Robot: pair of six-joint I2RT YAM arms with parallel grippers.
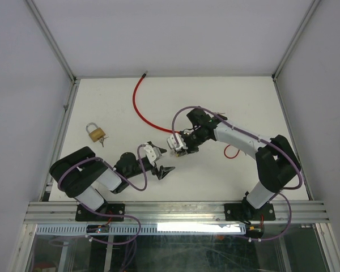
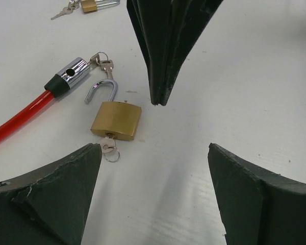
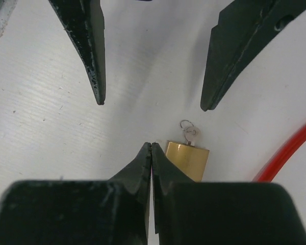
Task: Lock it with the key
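A brass padlock (image 2: 116, 120) lies on the white table with its shackle raised and a key in its bottom, near a key ring by the red cable's end. In the right wrist view the same padlock (image 3: 187, 159) sits just beyond my right gripper's fingers. My left gripper (image 1: 163, 161) is at the padlock's left, its two fingers apart and empty in the left wrist view. My right gripper (image 1: 177, 144) is over the padlock, hiding much of it from above, its fingers closed together with nothing between them.
A second padlock (image 1: 96, 134) with keys lies at the left. The red cable (image 1: 137, 106) arcs across the back. A red loop (image 1: 232, 156) lies to the right, and the front of the table is mostly clear.
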